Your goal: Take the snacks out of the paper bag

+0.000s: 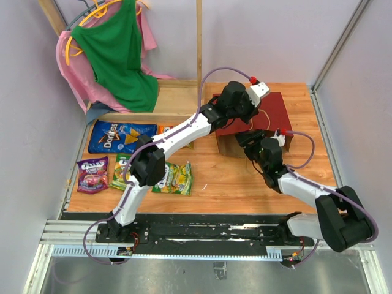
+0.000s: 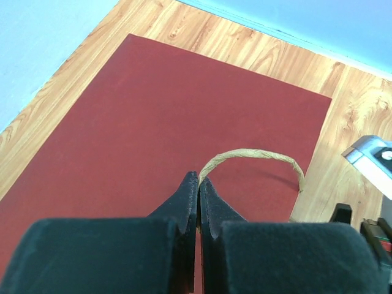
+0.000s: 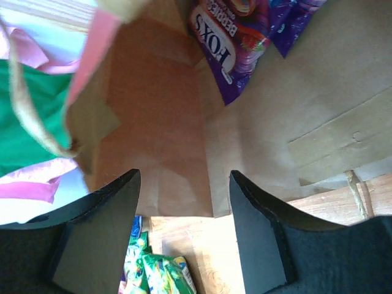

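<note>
The red paper bag (image 1: 274, 108) lies on the table at the right, its brown open side facing the front. In the left wrist view, my left gripper is shut with the twisted paper handle (image 2: 257, 153) pinched at its fingertips, above the bag's red face (image 2: 177, 116). At the bag's mouth, my right gripper has its fingers apart and nothing between them. A purple snack pack (image 3: 222, 52) shows inside the bag in the right wrist view, beyond those fingertips. Whatever else is inside is hidden in the top view.
Several snack packs lie at the left, among them a blue Doritos bag (image 1: 120, 137), a purple pack (image 1: 93, 175) and a green pack (image 1: 176, 178). Clothes on hangers (image 1: 119, 55) hang at the back left. The table's front middle (image 1: 223, 193) is bare.
</note>
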